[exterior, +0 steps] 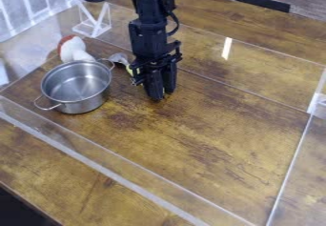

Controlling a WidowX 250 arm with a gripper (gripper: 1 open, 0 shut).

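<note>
My black gripper [156, 75] is down at the wooden table, right of a steel pot [74, 87]. A yellow-green object [133, 70] lies under and behind its fingers, mostly hidden. The fingers look closed around part of it, though the dark fingertips hide exactly how.
A red and white object [72, 51] sits behind the pot, with a small metal item [117, 59] beside it. The table [223, 144] is clear to the right and in front. A white rack stands at the back left.
</note>
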